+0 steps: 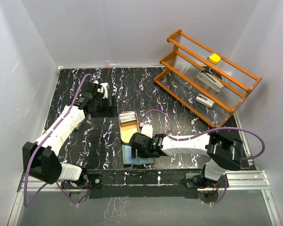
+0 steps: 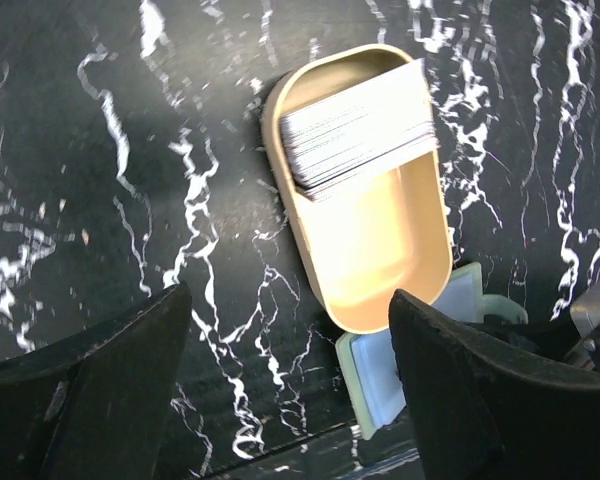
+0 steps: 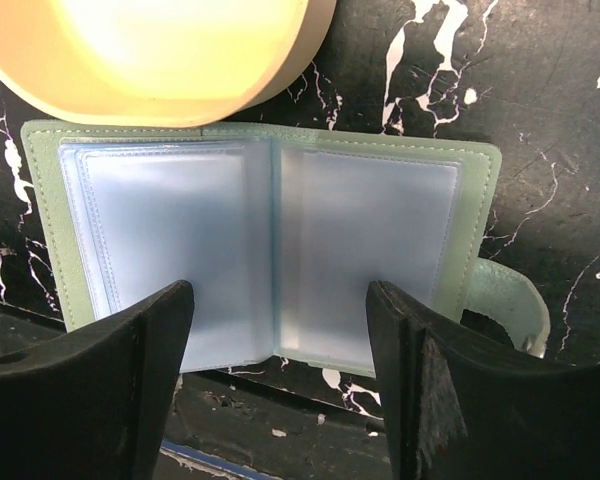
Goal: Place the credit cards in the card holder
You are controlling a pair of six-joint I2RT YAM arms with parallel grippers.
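A stack of white cards lies in the upper end of a cream tray. The open card holder, green-edged with clear blue sleeves, lies flat below the tray. My left gripper is raised left of and above the tray; in its wrist view its fingers are apart with nothing between. My right gripper is open low over the holder, one finger above each sleeve side, holding nothing.
A wooden slatted rack with a yellow item and staplers stands at the back right. The black marble table is clear at the back centre.
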